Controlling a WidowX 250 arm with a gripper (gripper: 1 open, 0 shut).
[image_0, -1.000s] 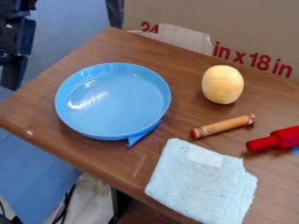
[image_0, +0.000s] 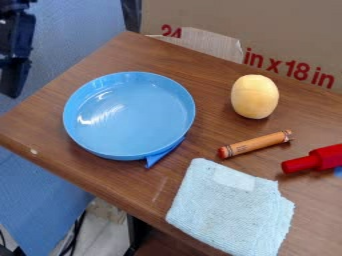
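At the upper left edge of the view is the dark gripper (image_0: 14, 55), mostly out of frame, off to the left of a blue plate (image_0: 127, 110); its fingers are too cropped and dark to read. The plate rests on the wooden table, with a blue object (image_0: 162, 157) partly under its lower right rim. To the right are a pale yellow round object (image_0: 254, 97), a wooden cylinder (image_0: 255, 144) with dark ends, a red object (image_0: 313, 161) cut off at the edge, and a folded light-blue cloth (image_0: 227, 208).
A cardboard panel (image_0: 254, 30) with red printing stands behind the table (image_0: 67, 150). Bare wood lies around the plate and at the back. The table's left edge drops to a blue area at lower left.
The gripper has shifted slightly up and to the left, further out of view. The objects on the table are unchanged.
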